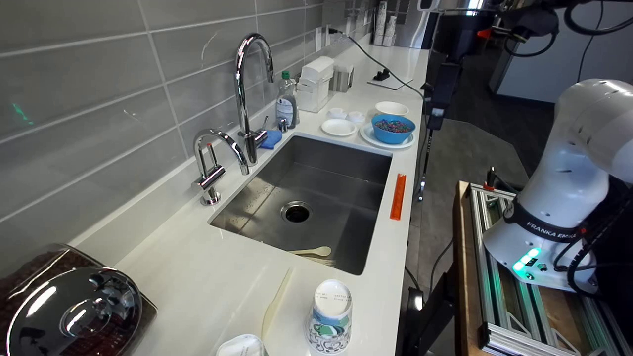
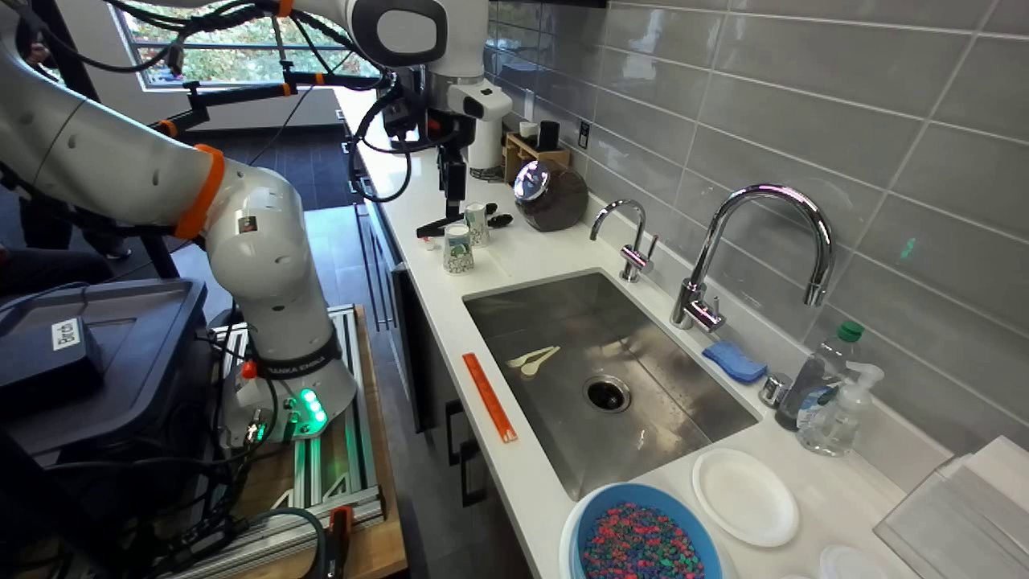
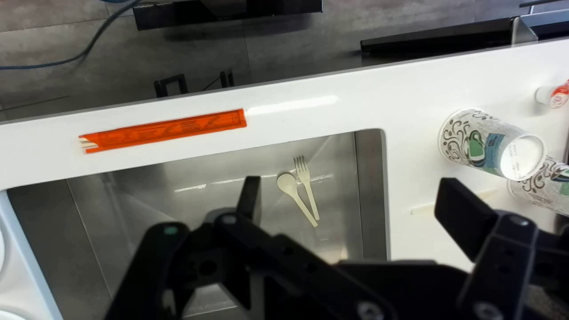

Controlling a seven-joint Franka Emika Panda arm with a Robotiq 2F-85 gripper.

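Observation:
In the wrist view my gripper stands open above the counter, its two dark fingers wide apart with nothing held. Below, a pale spoon [image 3: 288, 184] and a fork [image 3: 302, 173] lie side by side in the steel sink [image 2: 550, 309]. A pale knife [image 1: 274, 305] rests on the counter beside the sink. Two upside-down patterned paper cups stand close by, the nearer cup [image 2: 458, 249] at the counter's front. An orange packet of chopsticks [image 3: 165, 130] lies along the front strip. Exterior view 2 shows the arm's dark gripper hanging near the cups.
A blue bowl [image 1: 392, 136] of coloured pieces sits on a plate beyond the sink, near another white plate [image 1: 339, 127]. Two faucets rise behind the basin, the taller faucet [image 2: 752, 198] beside a blue sponge [image 2: 735, 360]. A lidded jar [image 2: 551, 198] stands by the wall.

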